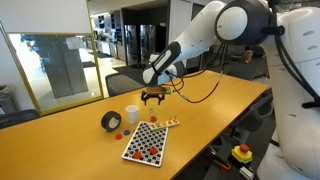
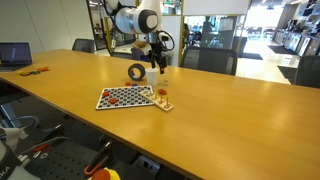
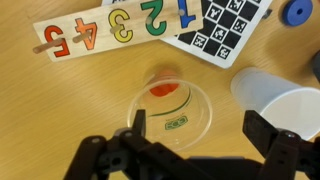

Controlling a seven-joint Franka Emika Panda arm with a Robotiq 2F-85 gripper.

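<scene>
My gripper is open, its dark fingers spread apart above a clear cup (image 3: 184, 98). Seen from above, the cup's round rim lies mostly in the gap between the fingers, with nothing gripped. Through or behind the cup's far side shows a red piece (image 3: 166, 78). A white cup (image 3: 278, 98) stands to the right, partly behind the right finger. In exterior view 1 the gripper (image 1: 153, 97) hangs over the table, beside and above the white cup (image 1: 133, 113); the clear cup is hard to make out there.
A wooden number strip (image 3: 124, 25) and a black-and-white checkered board (image 1: 145, 146) with a few red discs lie on the near side. A black ring-shaped roll (image 1: 110, 121) stands left of the white cup. The table's left part is bare in exterior view 1.
</scene>
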